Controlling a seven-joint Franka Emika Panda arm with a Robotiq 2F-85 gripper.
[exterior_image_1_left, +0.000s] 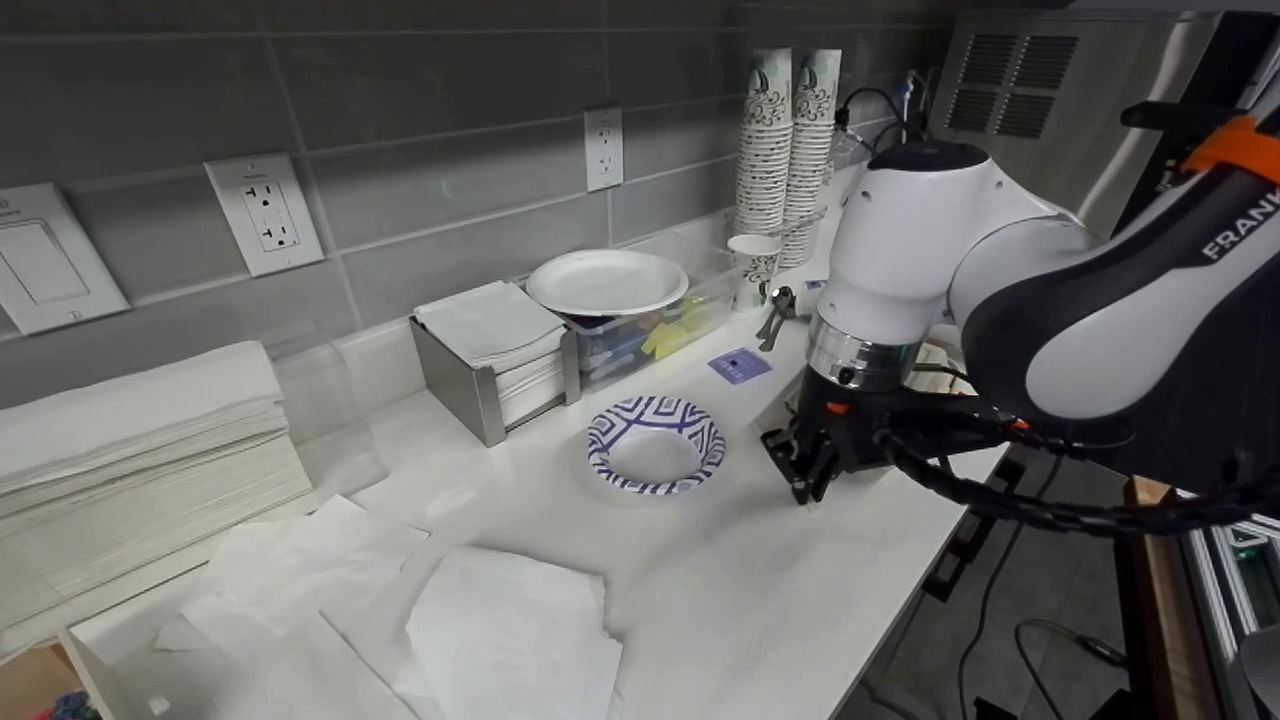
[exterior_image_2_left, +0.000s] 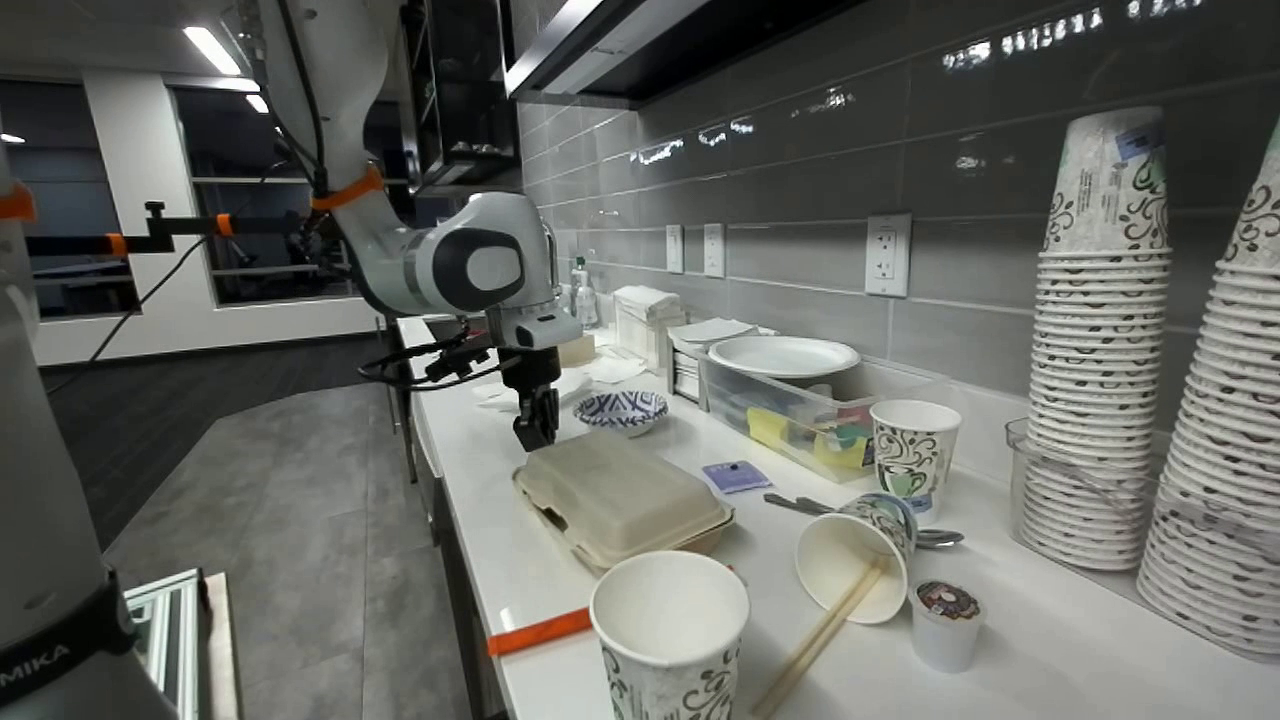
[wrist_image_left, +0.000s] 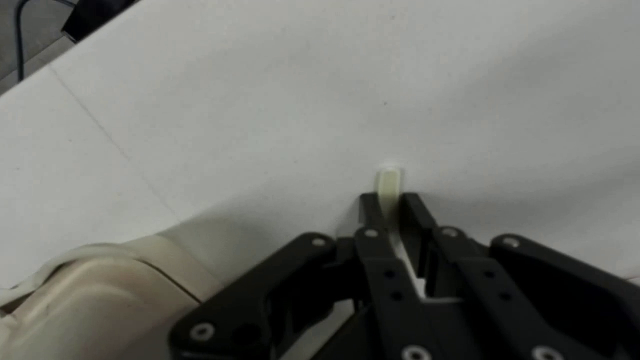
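Observation:
In the wrist view my gripper is shut on a slim pale strip (wrist_image_left: 389, 180), whose rounded end pokes out between the fingertips. What the strip is, I cannot tell; the fingers hide the rest. The same gripper (exterior_image_1_left: 803, 492) points down at the white counter in exterior view 1, low over it, to the right of a blue-and-white patterned bowl (exterior_image_1_left: 609, 463). From exterior view 2, the gripper (exterior_image_2_left: 535, 439) stands just beyond a beige clamshell box (exterior_image_2_left: 630, 492). Whether the strip touches the counter is unclear.
A clear bin (exterior_image_2_left: 786, 414) topped by a white plate and a napkin holder (exterior_image_1_left: 489, 396) line the wall. Cups, one tipped (exterior_image_2_left: 846, 564) with chopsticks, stand past the box. Loose paper sheets (exterior_image_1_left: 516, 636) lie left. The counter's open edge is close to the arm.

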